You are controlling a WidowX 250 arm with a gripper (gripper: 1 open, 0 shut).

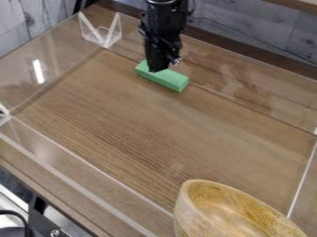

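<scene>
A green rectangular block (pixel 169 81) lies on the wooden table toward the back, slightly right of centre. The dark gripper (pixel 162 61) hangs from the top of the view just above and behind the block's left end. Whether its fingers are open or shut, and whether they touch the block, I cannot tell.
A large tan bowl (pixel 229 211) sits at the front right. The wooden table (pixel 130 139) is otherwise clear in its middle and right. Clear plastic brackets stand at the left and back left edges, with a grey wall behind. Dark cables show at the bottom left.
</scene>
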